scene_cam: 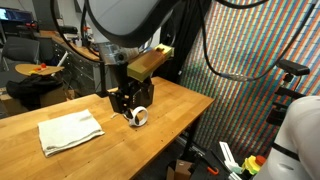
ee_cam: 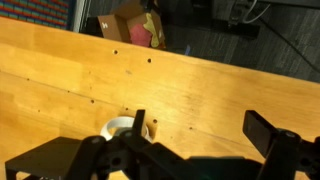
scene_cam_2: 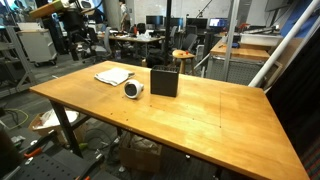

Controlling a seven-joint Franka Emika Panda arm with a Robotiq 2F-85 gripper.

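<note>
My gripper stands open above the wooden table (ee_cam: 190, 80), with nothing between its fingers. A white round item, perhaps a mug (ee_cam: 118, 124), shows in the wrist view beside the left finger (ee_cam: 139, 128), partly hidden by the gripper. In exterior view 2 the white round item (scene_cam_2: 134, 90) rests near the cloth, well below and right of the raised gripper. A white folded cloth (scene_cam: 70, 131) lies flat left of the white round item in exterior view 1. Right of the white round item in exterior view 2 is a black box (scene_cam_2: 164, 82).
Wide bare tabletop (scene_cam_2: 230, 110) stretches to the right in exterior view 2. Below the table's edge, an open cardboard box (ee_cam: 130, 25) sits on the floor. Desks and chairs fill the background.
</note>
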